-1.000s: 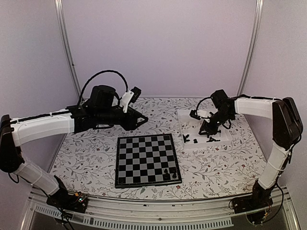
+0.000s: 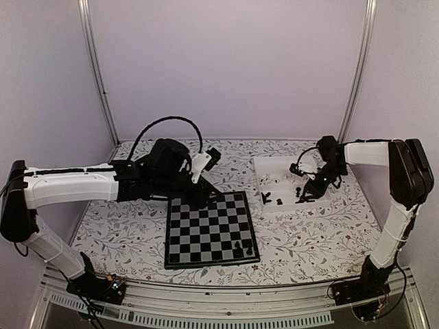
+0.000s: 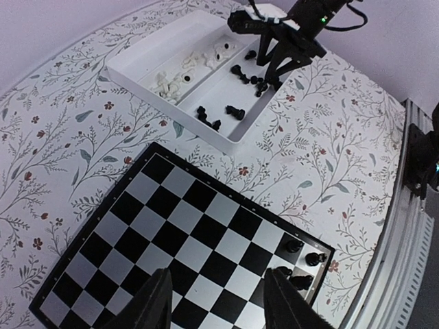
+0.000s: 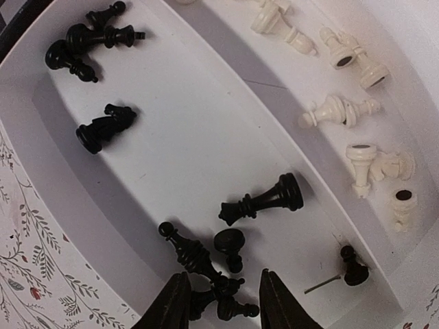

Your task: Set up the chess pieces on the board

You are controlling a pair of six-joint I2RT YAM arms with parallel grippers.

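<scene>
The chessboard [image 2: 209, 226] carries several black pieces at its near right corner, such as the black pawn [image 3: 314, 259]. My left gripper hangs open over the board, nothing between its fingers. In the white tray [image 2: 271, 205], black pieces lie on their sides in one compartment, white pieces [image 4: 331, 110] in the other. My right gripper is low in the tray's black compartment, fingers apart, over a cluster of black pieces including a black bishop [image 4: 188, 250]. Whether anything is between those fingertips is unclear. A black queen [image 4: 271, 201] lies nearby.
The tray's wall and divider [image 4: 309, 154] border the right gripper's area. The flowered table is clear between board and tray and around both. Walls [image 2: 68, 82] stand at the back and sides.
My left arm has moved down and rightward over the board. My right arm has moved rightward and slightly down within the tray.
</scene>
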